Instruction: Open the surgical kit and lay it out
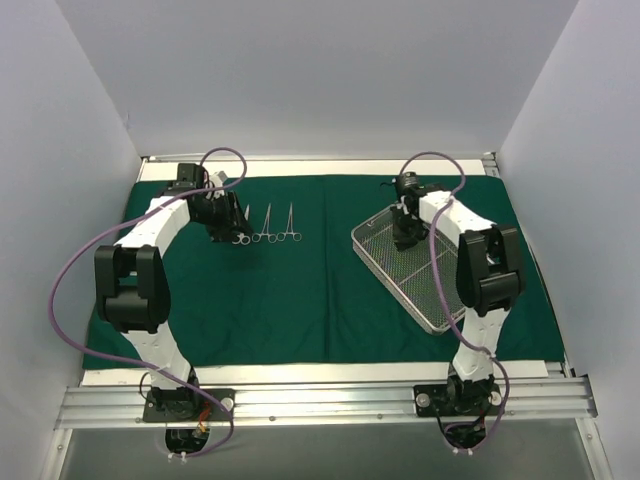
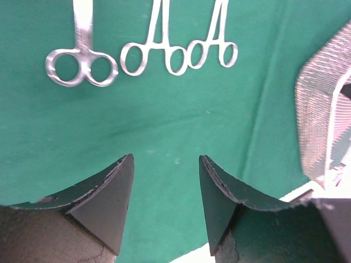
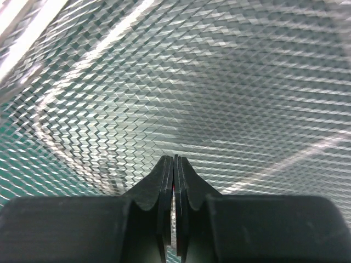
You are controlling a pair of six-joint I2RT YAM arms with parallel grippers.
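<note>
Three scissor-like instruments lie in a row on the green cloth, the scissors, a clamp and another clamp, with straight tips away from my left gripper. That gripper hovers near them at the left, open, nothing between its fingers. A mesh metal tray lies on the right half of the cloth. My right gripper is over the mesh inside it, shut, with nothing seen held; some blurred metal bars show at the upper left of the right wrist view.
The green cloth is clear in front of the instruments. A fold runs down its middle. Grey walls enclose the back and sides.
</note>
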